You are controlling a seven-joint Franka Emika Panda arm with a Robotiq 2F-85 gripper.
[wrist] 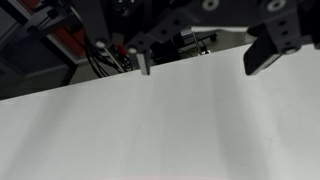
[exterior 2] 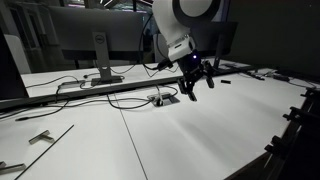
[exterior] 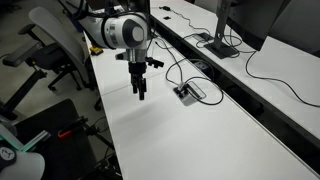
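Note:
My gripper (exterior: 139,88) hangs a little above the white table (exterior: 180,140), near the table's left edge in exterior view 1. Its dark fingers stand well apart in the wrist view, where the gripper is open with only bare white tabletop between and below. From the other side, in exterior view 2, the gripper (exterior 2: 202,88) points down over clear table. No loose object lies under it.
A small grey device with black cables (exterior: 188,94) sits beside the arm, towards the monitors (exterior 2: 110,35). Thin metal pieces (exterior 2: 40,137) lie at the left in exterior view 2. An office chair (exterior: 50,50) stands off the table. The table's front is bare in exterior view 1.

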